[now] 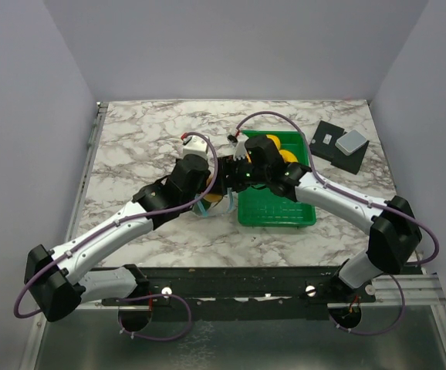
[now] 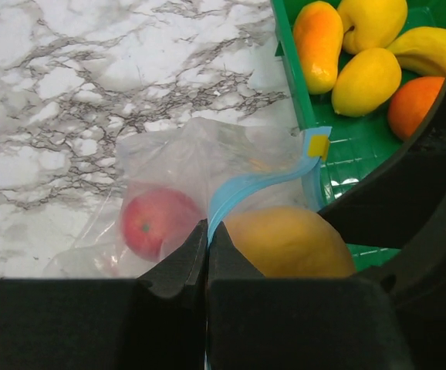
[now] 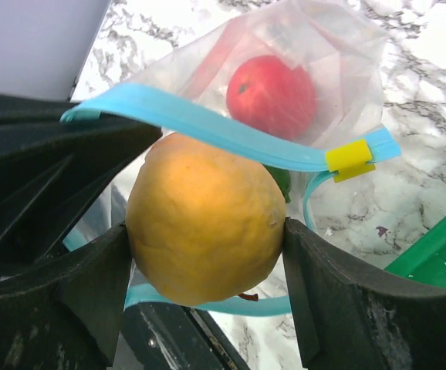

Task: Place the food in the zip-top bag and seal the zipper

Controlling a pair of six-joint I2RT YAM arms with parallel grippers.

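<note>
A clear zip top bag [image 2: 231, 146] with a blue zipper strip [image 3: 207, 127] and a yellow tab lies on the table, its mouth spread. Inside it show a red fruit [image 3: 271, 95] and, mostly hidden, a green one [image 3: 280, 182]. My left gripper is shut on the bag's blue rim. At the bag's mouth, a large orange-yellow fruit [image 3: 205, 220] sits between the fingers of my right gripper, which is shut on it. In the right wrist view the upper blue strip passes beyond the fruit and the lower strip runs beneath it.
Right of the bag stands a green basket [image 1: 277, 212] holding several fruits, among them a yellow lemon [image 2: 366, 82] and a banana [image 2: 435, 51]. A dark flat board with a grey box [image 1: 351, 142] lies at the back right. The table's back left is clear.
</note>
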